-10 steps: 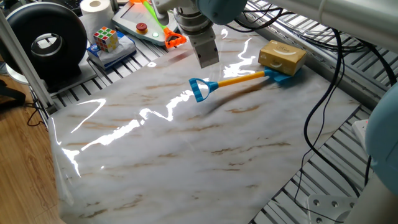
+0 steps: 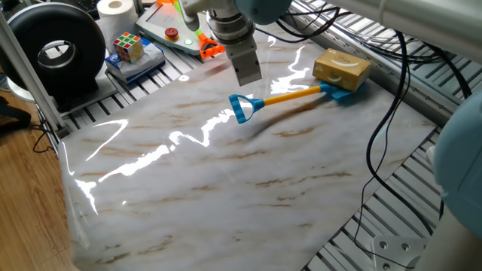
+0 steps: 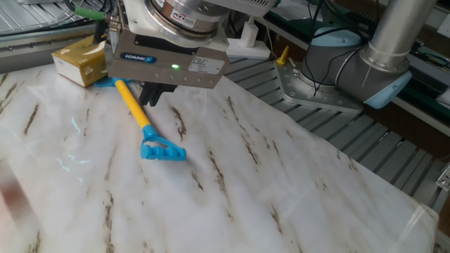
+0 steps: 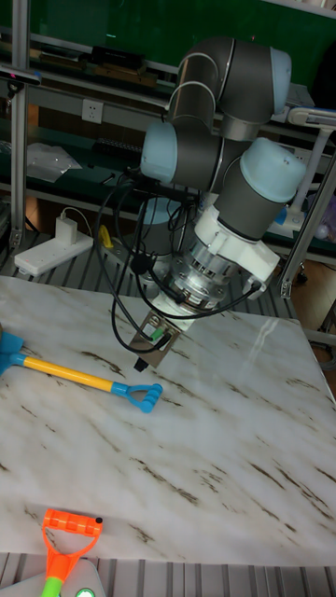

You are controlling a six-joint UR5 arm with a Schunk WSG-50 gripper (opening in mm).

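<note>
A toy shovel with a yellow shaft, a blue handle and a blue blade lies on the marble-patterned sheet. Its blade is partly hidden by a yellow-brown box, which rests on or against it. My gripper hangs above the table, close to the shovel's shaft and handle in the second exterior view. The third exterior view has its dark fingertips just above the handle's end, apart from it by the look of it. Whether the fingers are open or shut cannot be made out, and nothing is seen hanging from them.
An orange-and-green toy shovel lies at the table's edge by a grey panel. A Rubik's cube sits on a blue-white box, near a black spool. Cables hang at the right. Most of the sheet is clear.
In the first exterior view my gripper has shifted very slightly left and down. The shovel and the box have stayed in place.
</note>
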